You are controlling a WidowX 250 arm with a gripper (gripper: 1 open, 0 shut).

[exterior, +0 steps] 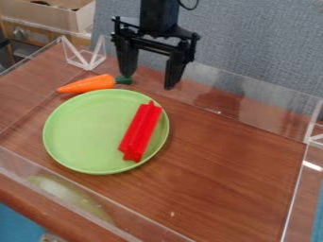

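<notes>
My black gripper (150, 65) hangs open at the top centre, above the back of the wooden table, with nothing between its fingers. An orange carrot (89, 83) with a green top lies at the back left, below and left of the gripper. A green plate (79, 132) sits on the table at the left, with a long red object (142, 131) lying on its right side.
Clear low walls border the wooden table (235, 183), whose right half is free. A clear plastic stand (82, 55) is at the back left, and a cardboard box (44, 14) is in the top left corner.
</notes>
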